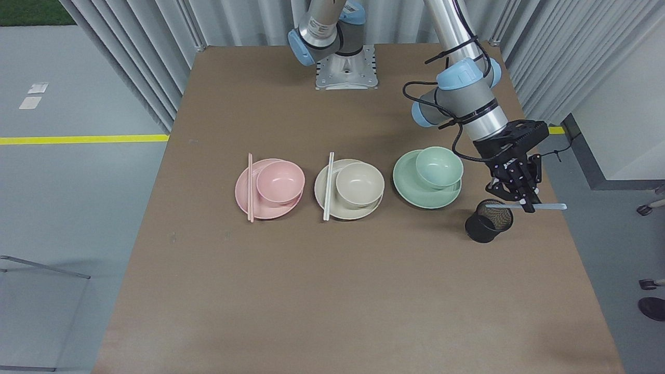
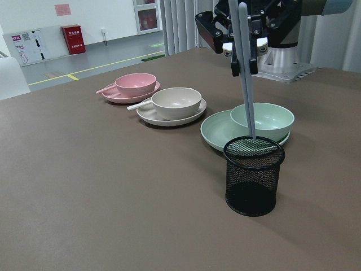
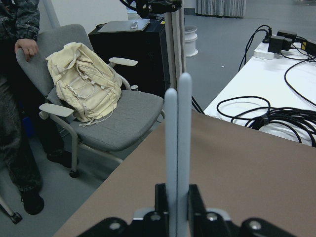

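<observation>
My gripper [image 1: 523, 199] is shut on a pair of pale blue-grey chopsticks [image 1: 552, 205]. In the front view it hangs over the table's right side, just above a black mesh cup [image 1: 483, 227]. In the left view the chopsticks [image 2: 242, 62] pass in front of the gripper, lower ends near the cup's rim [image 2: 237, 155]. In the wrist view they [image 3: 182, 138] stand between the fingers. A green bowl [image 1: 439, 165] sits on a green plate [image 1: 417, 196] behind the cup.
A white bowl [image 1: 359, 183] on its plate and a pink bowl [image 1: 280, 181] on its plate stand leftward, each with chopsticks [image 1: 328, 187] on the plate's left side. The near half of the table [image 1: 355, 293] is clear. The robot base [image 1: 346, 78] is at the back.
</observation>
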